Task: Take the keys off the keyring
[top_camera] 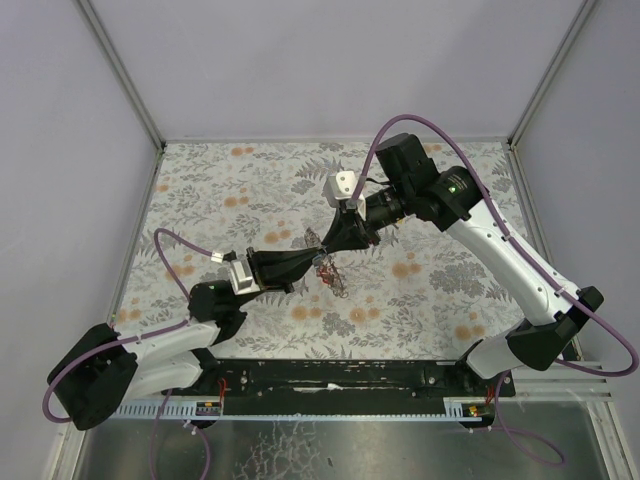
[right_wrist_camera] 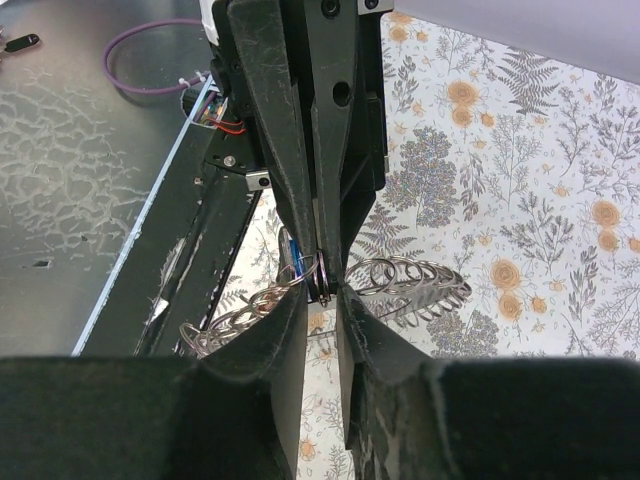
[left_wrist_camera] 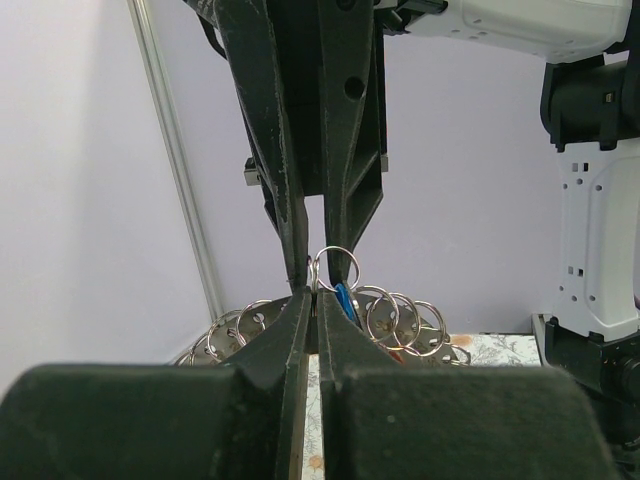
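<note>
The bunch of rings and keys point(top_camera: 332, 278) hangs between the two grippers in the middle of the top view. My left gripper is shut, its tips meeting at a thin wire ring point(left_wrist_camera: 338, 249) of the keyring. From the opposite side comes my right gripper, partly open; its two fingers stand slightly apart around that ring. A small blue piece point(left_wrist_camera: 345, 300) shows by the tips. Several more rings point(right_wrist_camera: 437, 280) fan out to both sides in the right wrist view. The keys' shapes are largely hidden by fingers and rings.
Below lies a table with a floral-patterned cover point(top_camera: 270, 190), clear around the grippers. A dark bar point(top_camera: 340, 388) runs along its front edge. Pale walls point(top_camera: 330, 70) enclose the back and sides.
</note>
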